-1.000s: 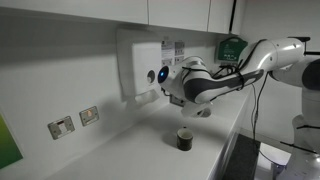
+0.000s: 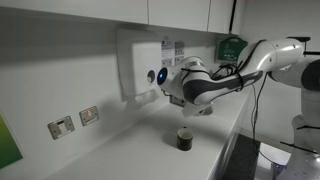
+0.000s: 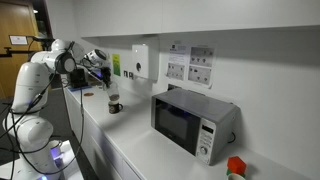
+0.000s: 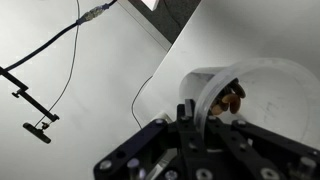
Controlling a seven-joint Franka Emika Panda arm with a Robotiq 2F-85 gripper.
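Note:
A translucent cup (image 4: 288, 112) is gripped at its near wall in the wrist view, with several brown pieces (image 4: 230, 99) inside it. My gripper is shut on that wall. In exterior view 2 the cup (image 3: 112, 92) hangs at the far end of the counter, just above a dark mug (image 3: 115, 107). The mug (image 2: 184, 140) stands upright on the white counter in exterior view 1, below and in front of the arm. What the mug holds is too small to make out.
A microwave (image 3: 190, 125) stands on the counter, well clear of the arm. A white wall unit (image 2: 138, 62) is mounted beside the arm. Cabinets (image 2: 180, 12) overhang the counter. Bare counter (image 2: 125, 158) lies around the mug.
The arm's wrist has turned slightly above the counter. The mug stays in the same place.

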